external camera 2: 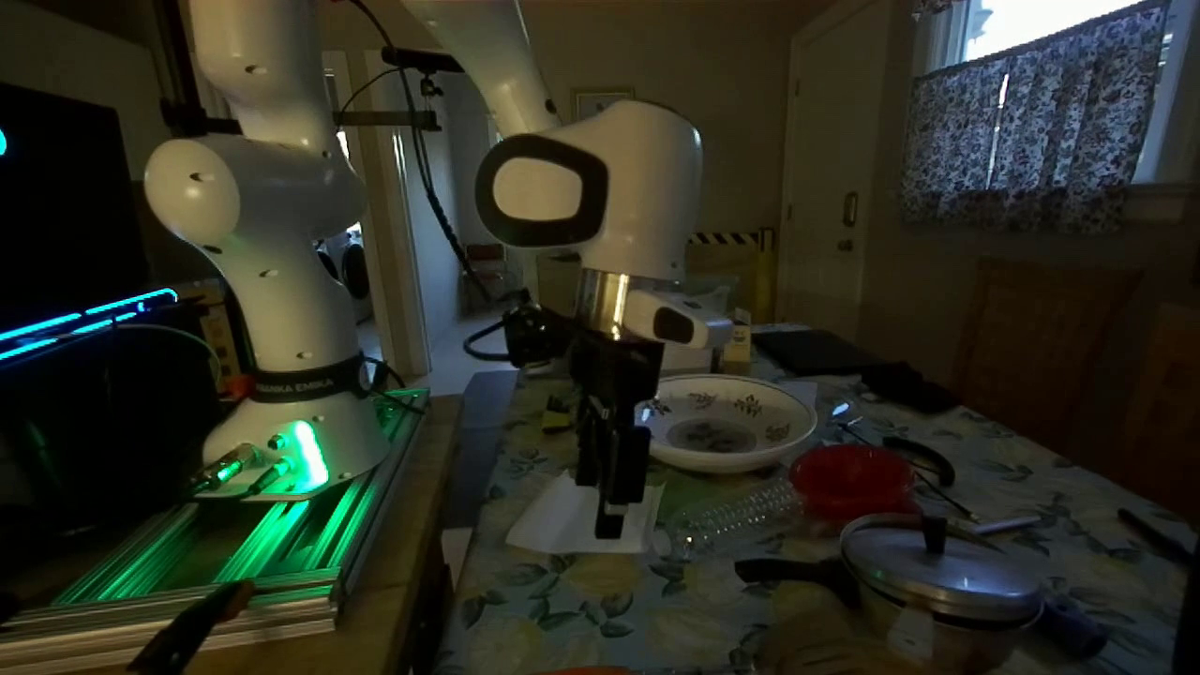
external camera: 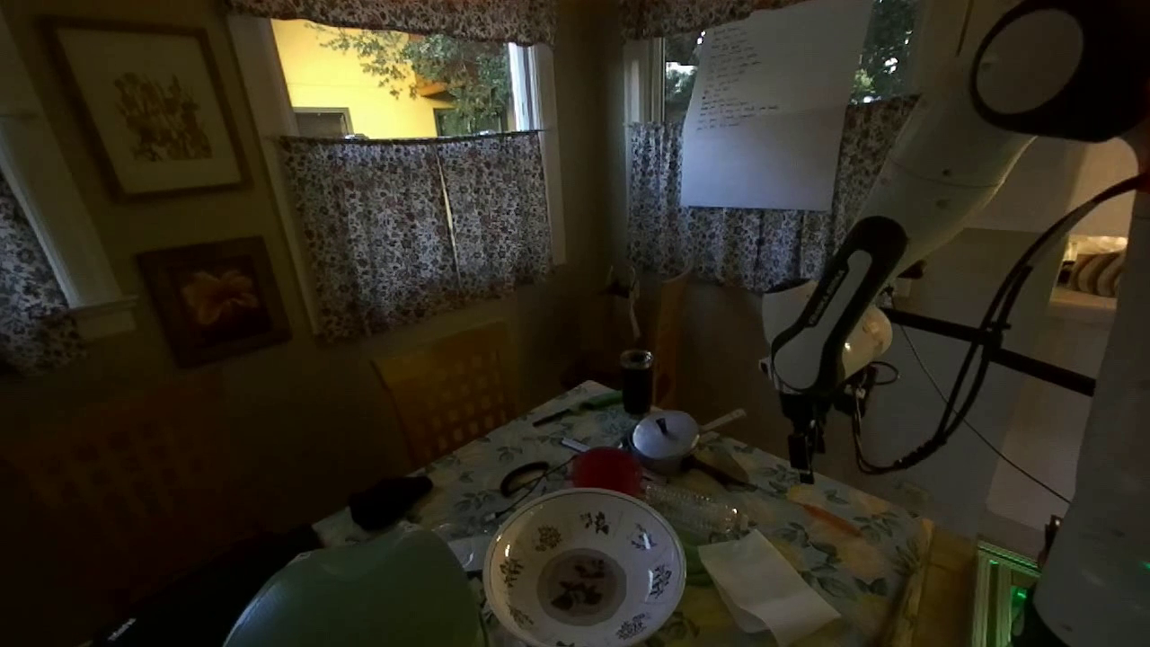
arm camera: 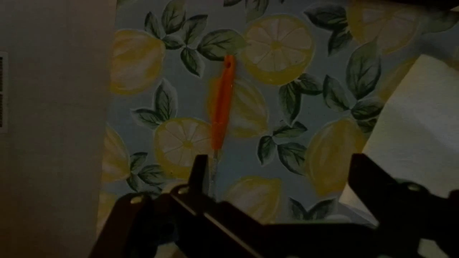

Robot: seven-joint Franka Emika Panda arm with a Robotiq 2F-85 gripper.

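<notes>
My gripper is open over the table, its two dark fingers wide apart in the wrist view with nothing held between them. Below it, an orange-handled tool (arm camera: 222, 105) lies on the lemon-print tablecloth. Its thin metal shaft runs toward the left finger (arm camera: 199, 174), which partly hides the far end. A white paper sheet (arm camera: 413, 133) lies on the cloth, partly behind the right finger. From the side, the gripper (external camera 2: 613, 523) hangs pointing down, above the table's robot-side part.
A patterned white bowl (external camera: 585, 568), a red bowl (external camera: 605, 471), a clear plastic bottle (external camera: 695, 509) and a lidded pot (external camera: 664, 440) crowd the table's middle. The pot's dark handle (external camera 2: 793, 572) sticks out toward the robot. Bare cloth surrounds the orange tool.
</notes>
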